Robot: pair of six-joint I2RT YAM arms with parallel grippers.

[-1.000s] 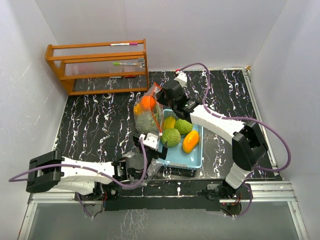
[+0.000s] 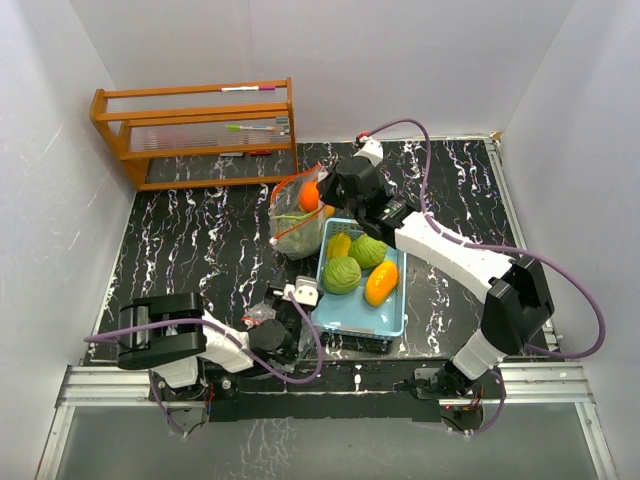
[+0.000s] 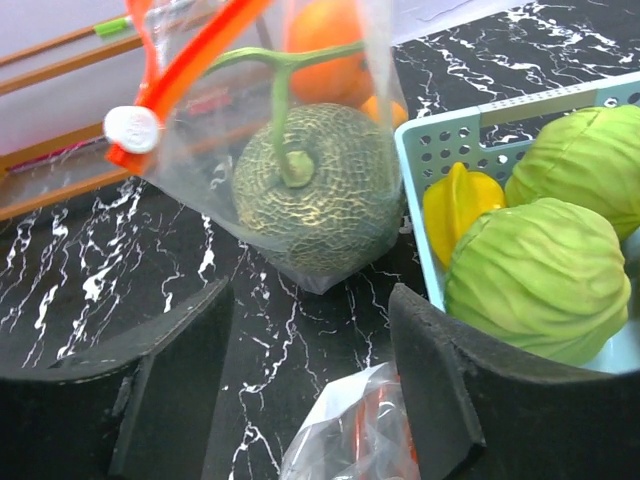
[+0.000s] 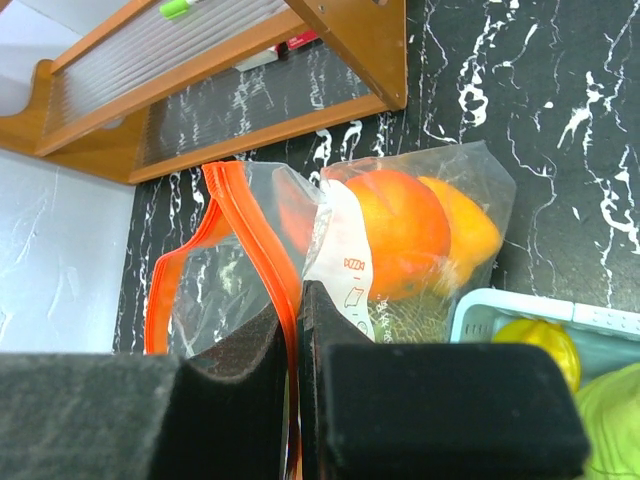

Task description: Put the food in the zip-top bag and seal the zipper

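Note:
The clear zip top bag (image 2: 286, 236) with an orange-red zipper hangs from my right gripper (image 2: 328, 190), which is shut on its edge. Inside it are an orange fruit (image 4: 400, 232), a yellow-orange item (image 4: 466, 232), a netted melon (image 3: 325, 200) and a green stem (image 3: 283, 75). A white slider (image 3: 132, 129) sits at the zipper's free corner in the left wrist view. My left gripper stands open below the bag, nothing between its fingers. The melon is mostly hidden in the right wrist view.
A blue basket (image 2: 362, 318) at right holds two green cabbages (image 2: 342, 275), a yellow pepper (image 2: 339, 246) and an orange-yellow item (image 2: 381, 284). Another plastic bag (image 3: 360, 430) lies by the left fingers. A wooden rack (image 2: 197, 135) stands behind; the table's left is clear.
The bag has swung round, its zipper edge turning from the basket side toward the left. My left gripper, beside that edge a second ago, is now apart from it and nearer the front.

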